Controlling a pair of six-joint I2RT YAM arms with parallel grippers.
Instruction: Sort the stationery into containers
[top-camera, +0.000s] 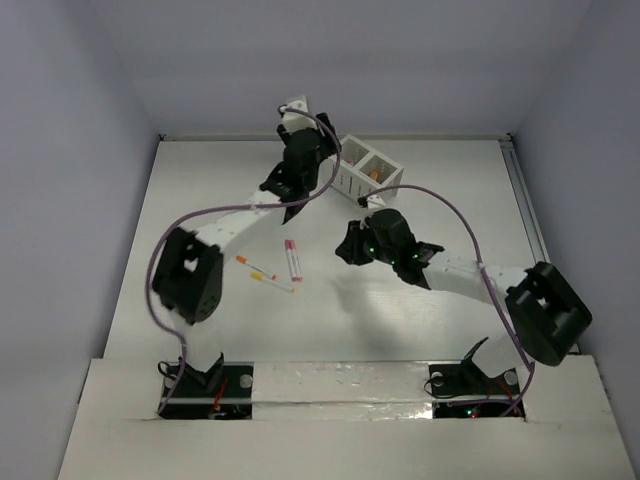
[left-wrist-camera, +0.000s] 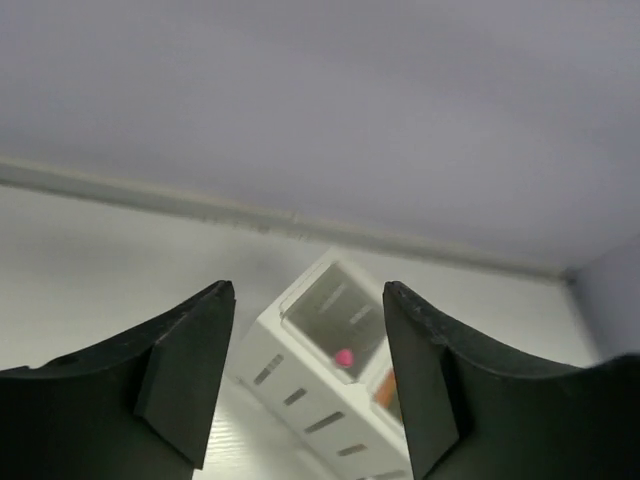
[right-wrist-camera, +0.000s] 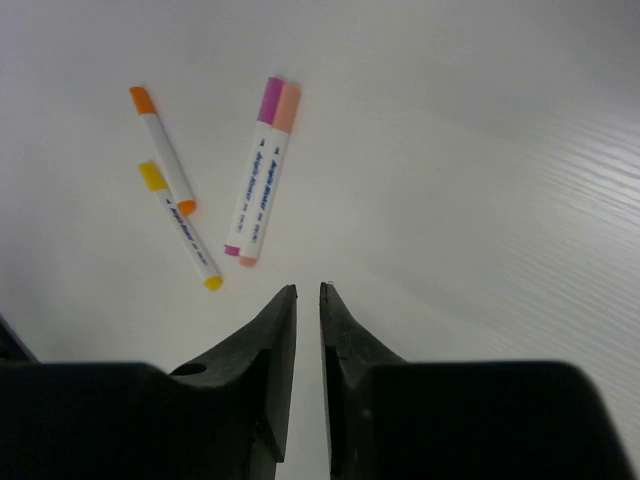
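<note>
A white two-compartment container (top-camera: 376, 170) stands at the back of the table. In the left wrist view the container (left-wrist-camera: 300, 390) shows a pink marker end (left-wrist-camera: 344, 357) in one compartment and something orange (left-wrist-camera: 385, 389) in the other. My left gripper hangs by its left side, fingers apart and empty. Four things lie loose: a purple marker (right-wrist-camera: 254, 170), a peach marker (right-wrist-camera: 270, 175) against it, an orange marker (right-wrist-camera: 163, 150) and a yellow marker (right-wrist-camera: 181, 228). Right of them my right gripper is slightly open, a narrow empty gap between its fingers.
A back wall and rail (top-camera: 330, 137) run close behind the container. Bare white table (top-camera: 440, 190) spreads to the right. Thin purple cables (top-camera: 480, 250) trail along both arms.
</note>
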